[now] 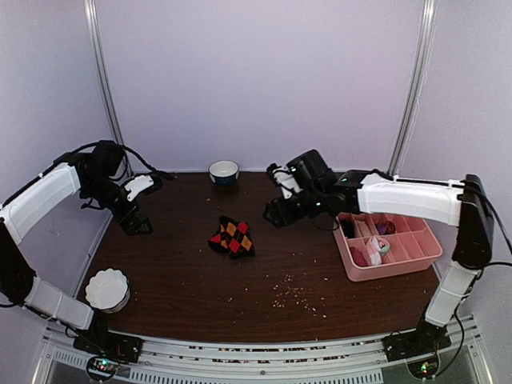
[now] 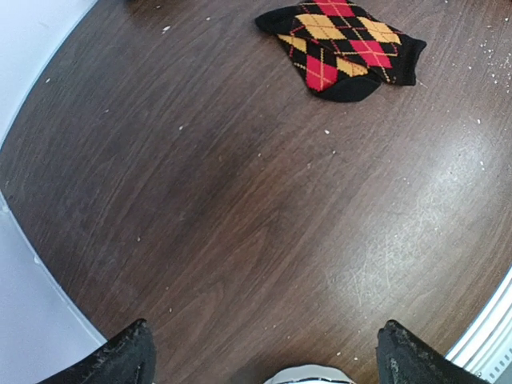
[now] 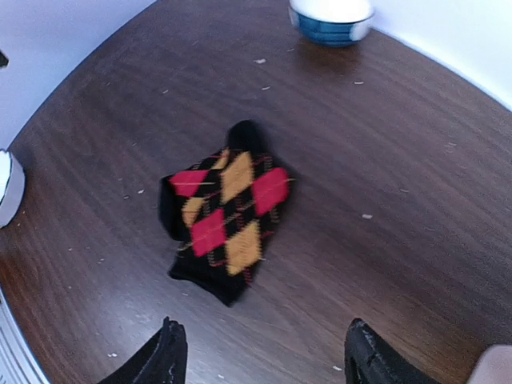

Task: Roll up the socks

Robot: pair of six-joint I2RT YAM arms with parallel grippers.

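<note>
A pair of black socks with red and yellow diamonds [image 1: 232, 238] lies flat and crossed near the middle of the brown table. The left wrist view has the socks [image 2: 340, 48] at its upper edge, well beyond that gripper's fingers. In the right wrist view the socks [image 3: 228, 210] lie ahead of the fingers, untouched. My left gripper [image 1: 138, 224] hangs over the table's left side, open and empty. To the right of the socks, above the table, is my right gripper [image 1: 282, 213], likewise open with nothing between its fingers.
A pink divided box [image 1: 392, 268] at the right holds several rolled bundles in its compartments. A dark-sided white bowl [image 1: 224, 172] stands at the back, a scalloped white one [image 1: 107, 288] at the front left. Crumbs [image 1: 290, 294] litter the front middle; wood around the socks is free.
</note>
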